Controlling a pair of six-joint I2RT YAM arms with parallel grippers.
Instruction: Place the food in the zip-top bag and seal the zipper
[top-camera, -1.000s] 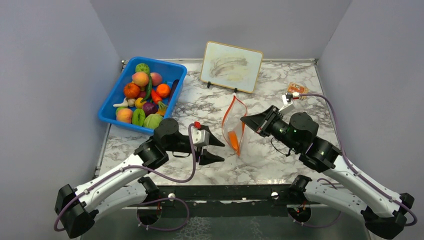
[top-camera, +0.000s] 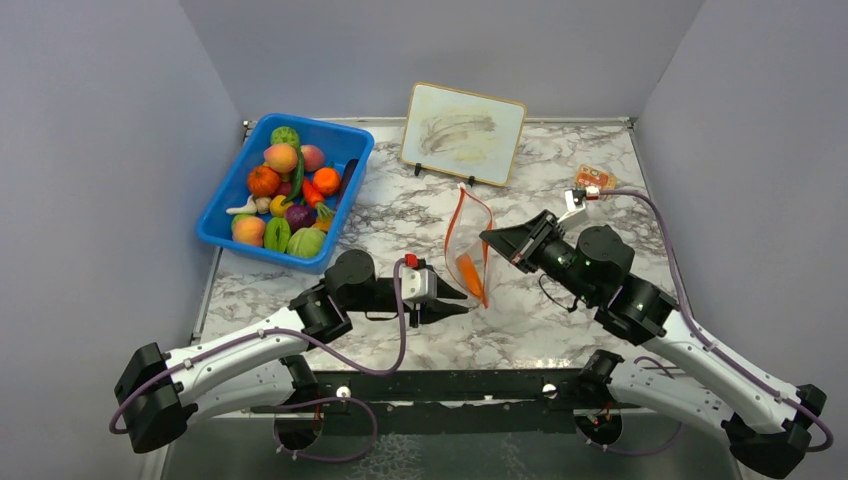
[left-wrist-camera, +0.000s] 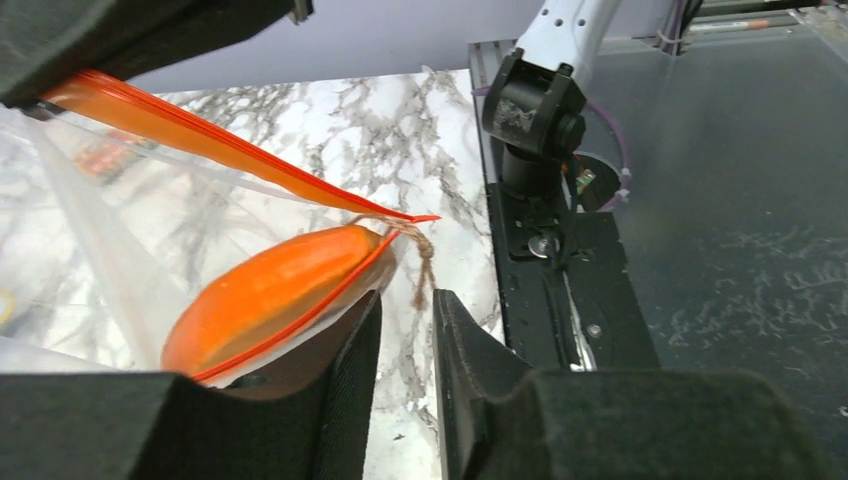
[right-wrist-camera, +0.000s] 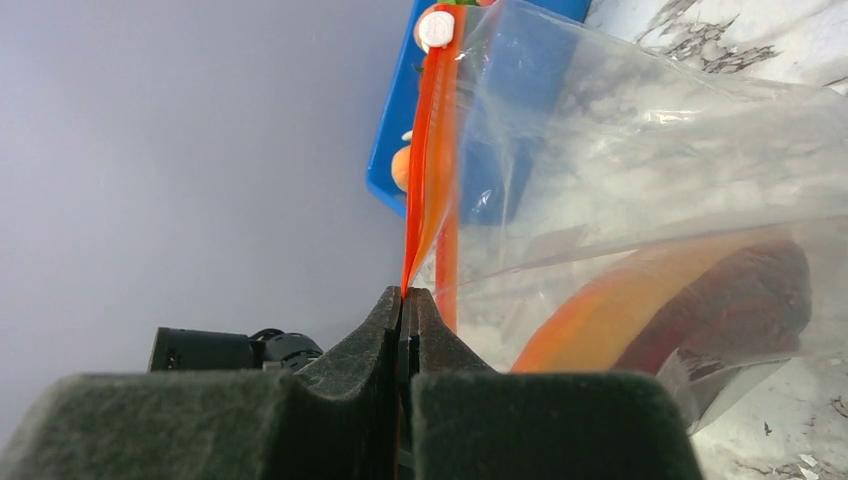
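The clear zip bag (top-camera: 464, 226) stands with its orange-edged mouth gaping toward the left. Inside lies an orange food piece, its dark red face visible in the right wrist view. A white slider (right-wrist-camera: 437, 29) sits at the far end of the zipper. My right gripper is shut on the zipper strip (right-wrist-camera: 428, 170) partway along one side of the mouth. Beside the bag's near end, my left gripper has its fingers narrowly apart, with marble showing through the gap and no bag seen between the tips. Frayed twine (left-wrist-camera: 425, 265) hangs at that end.
A blue bin (top-camera: 213, 232) full of assorted produce is at the back left. The whiteboard (top-camera: 465, 135) stands behind the bag. A small orange-patterned packet (top-camera: 597, 180) lies at the back right. Marble tabletop (top-camera: 540, 325) is clear in front of the right arm.
My left gripper has moved right, up to the near end of the bag, and its fingers have drawn closer together. The bag's near end has shifted slightly right. My right arm has barely moved.
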